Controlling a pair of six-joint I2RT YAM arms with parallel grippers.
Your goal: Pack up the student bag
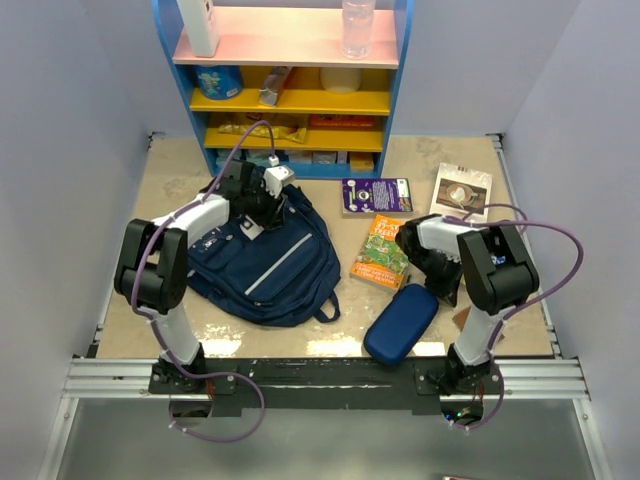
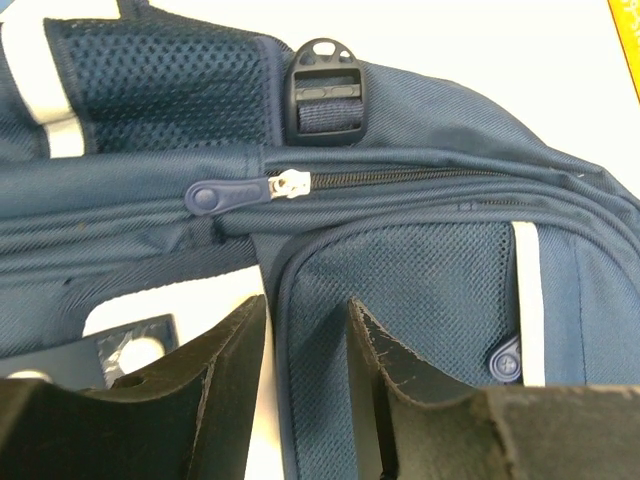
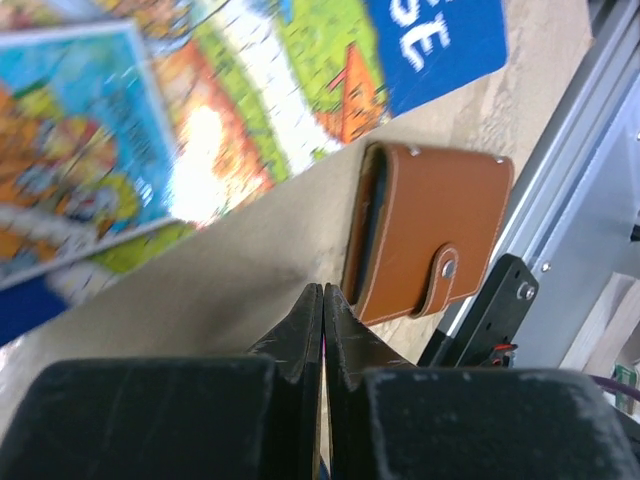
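My right gripper is shut with nothing between its fingers. The brown snap wallet point(image 3: 430, 235) lies on the table just past its tips, outside the fingers; in the top view the right arm hides most of it. My left gripper stands open over the navy backpack point(image 1: 285, 270), and no object is between its fingers. A zip pull point(image 2: 225, 195) shows ahead of them. The blue pencil case point(image 1: 402, 323) lies near the front edge, left of the right gripper.
A blue illustrated book point(image 3: 250, 110) lies beside the wallet, mostly under the right arm in the top view. Nearby are an orange book point(image 1: 382, 252), a purple book point(image 1: 376, 196) and a pale book point(image 1: 461, 191). A metal rail point(image 3: 540, 190) edges the right side. A shelf point(image 1: 290, 100) stands behind.
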